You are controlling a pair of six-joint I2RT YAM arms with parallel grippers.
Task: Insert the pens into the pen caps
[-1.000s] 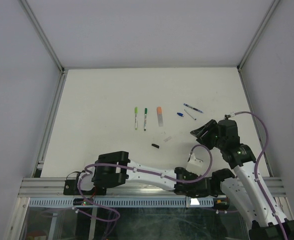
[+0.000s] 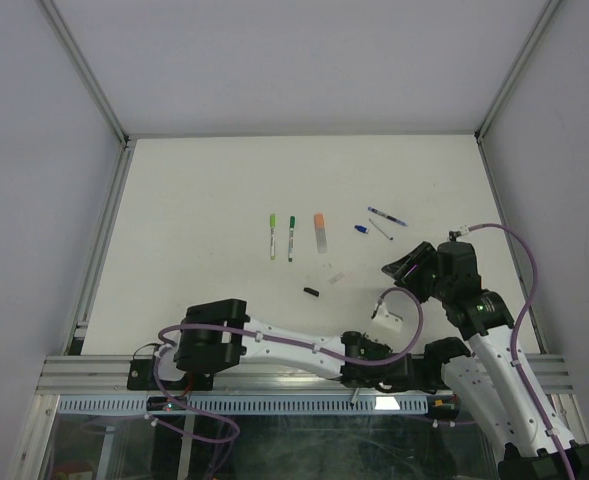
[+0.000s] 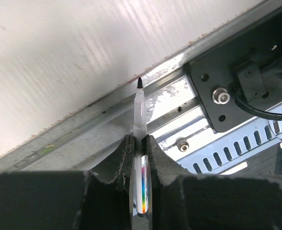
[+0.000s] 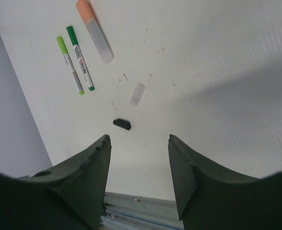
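Note:
My left gripper is shut on an uncapped white pen [image 3: 140, 115], black tip pointing away from the fingers, over the table's front rail. My right gripper stands open above the tabletop. Below it lie a black cap [image 4: 122, 124], a clear cap [image 4: 137, 94], two green pens [image 4: 82, 64] [image 4: 69, 64] and an orange-capped clear item [image 4: 95, 31]. The top view also shows a blue cap [image 2: 361, 229], a thin uncapped pen [image 2: 382, 230] and a blue pen [image 2: 387, 217] at the right.
The white tabletop [image 2: 194, 200] is clear at left and back. Metal rails [image 2: 104, 375] and a black bracket [image 3: 241, 72] run along the front edge, under my left arm. Walls enclose the sides and back.
My left arm has shifted slightly to the left along the front edge, with the pen in its gripper. The right arm and the things on the table look unchanged.

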